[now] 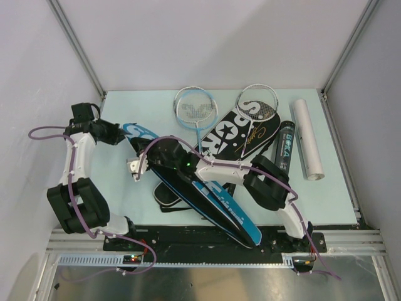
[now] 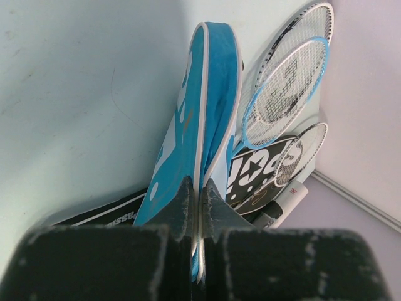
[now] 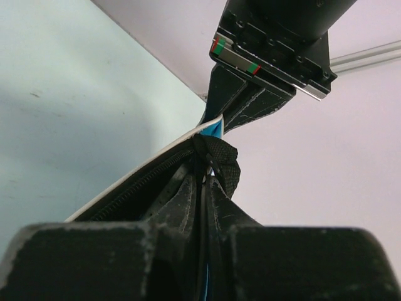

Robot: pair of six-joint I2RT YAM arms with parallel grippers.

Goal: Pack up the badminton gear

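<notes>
A long blue-and-black racket bag (image 1: 219, 202) slants across the table's front, its upper end raised at the left. In the left wrist view my left gripper is shut on the blue end of the bag (image 2: 216, 81). My right gripper is shut on dark material at the zipped edge of the bag (image 3: 147, 182), close to the left fingers (image 3: 227, 94); the exact piece pinched is hard to make out. Two overlapping rackets (image 1: 196, 108) lie at the back middle. Another racket (image 1: 257, 103) rests on a black lettered cover (image 1: 222, 135).
A black tube (image 1: 284, 147) and a white tube (image 1: 308, 141) lie at the right. Another black cover (image 1: 166, 195) is partly under the bag. Bare table (image 1: 135, 106) shows at the back left, and the bag's lower end overhangs the front edge.
</notes>
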